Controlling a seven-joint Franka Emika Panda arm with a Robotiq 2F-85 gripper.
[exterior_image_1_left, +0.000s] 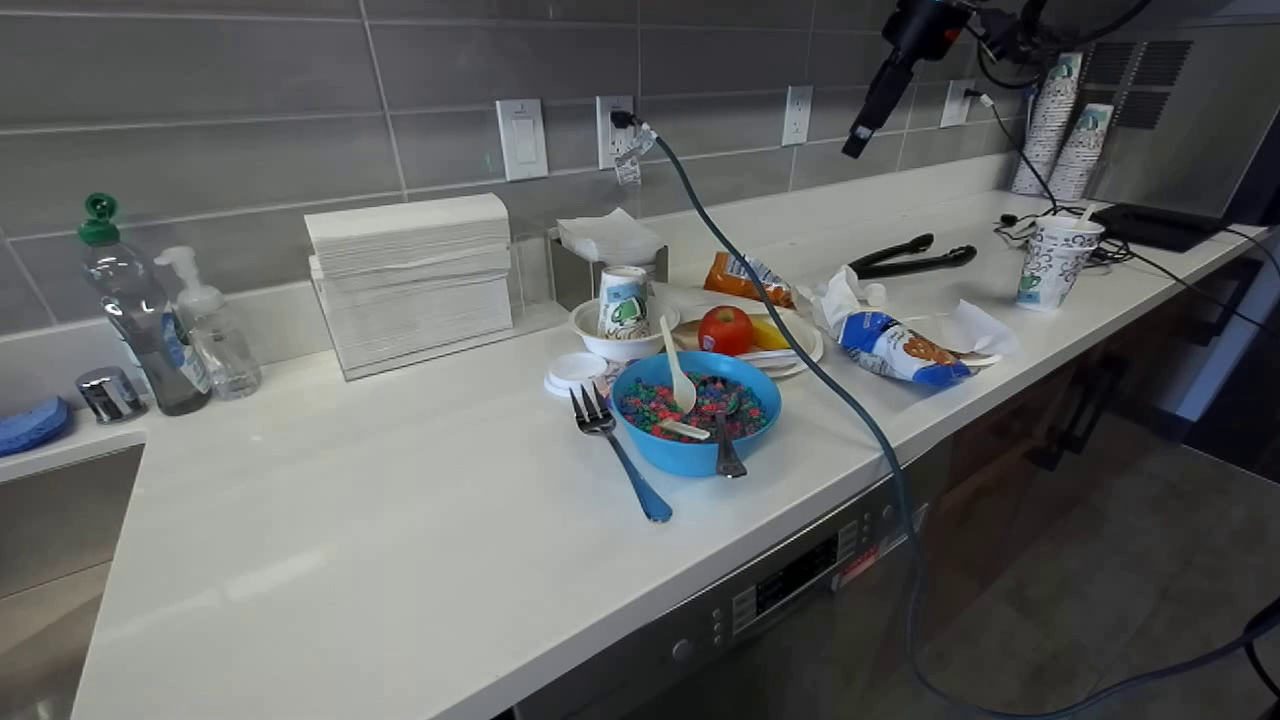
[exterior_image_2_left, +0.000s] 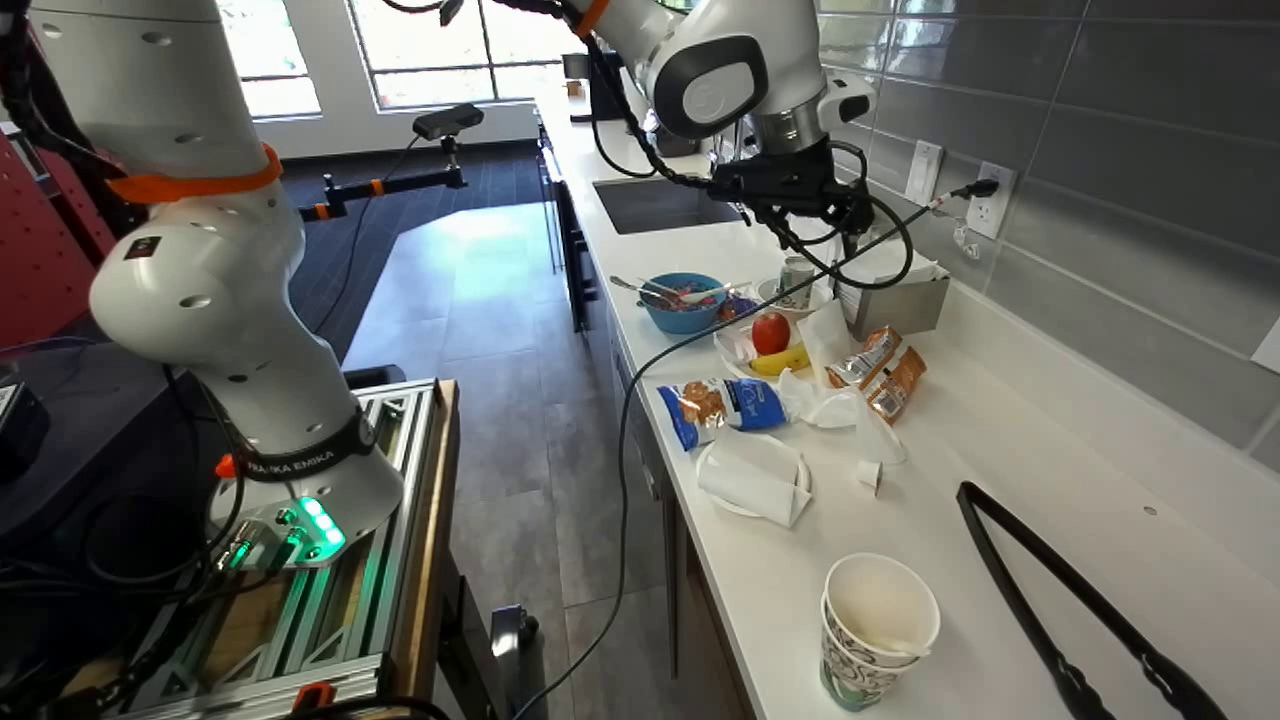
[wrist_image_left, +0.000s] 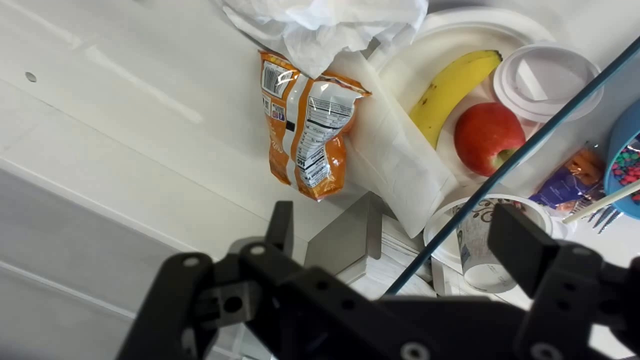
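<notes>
My gripper is open, its two fingers wide apart and nothing held between them. In exterior view 1 the gripper hangs high above the back of the counter, clear of everything on it. Below it in the wrist view lie an orange snack bag, a banana and a red apple on a white plate. A tipped paper cup rests in a white bowl. The blue bowl holds coloured bits, with utensils leaning in it; a fork lies beside it.
A cable runs from the wall outlet across the counter and over its front edge. A blue snack bag, a white cup and black tongs occupy the other end. Counter space near the sink is clear.
</notes>
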